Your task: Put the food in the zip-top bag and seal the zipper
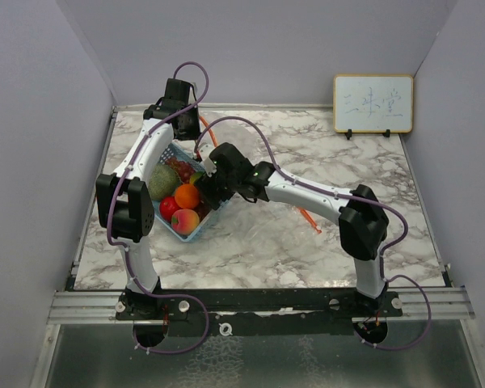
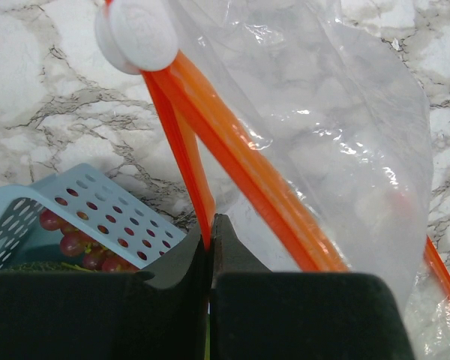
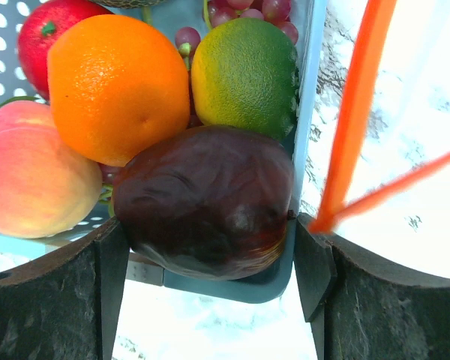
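Observation:
The clear zip top bag point(image 2: 345, 127) has an orange zipper edge point(image 2: 247, 154) with a white slider point(image 2: 142, 34). My left gripper is shut on one side of that edge, and the two orange strips spread apart below the slider. In the right wrist view, my right gripper is shut on a dark purple-brown food point(image 3: 210, 191) at the basket's corner; whether it is clear of the basket I cannot tell. Around it in the blue basket point(image 3: 306, 97) lie an orange point(image 3: 120, 90), a green fruit point(image 3: 244, 79), a peach point(image 3: 37, 169) and a red fruit point(image 3: 49, 34).
Grapes point(image 1: 183, 170) and a green melon-like fruit point(image 1: 162, 183) fill the basket's back. The bag's other orange strip point(image 1: 309, 218) lies right of the basket under the right arm. Bare table point(image 1: 364, 259) is at the right. A whiteboard point(image 1: 373, 103) stands at the back right.

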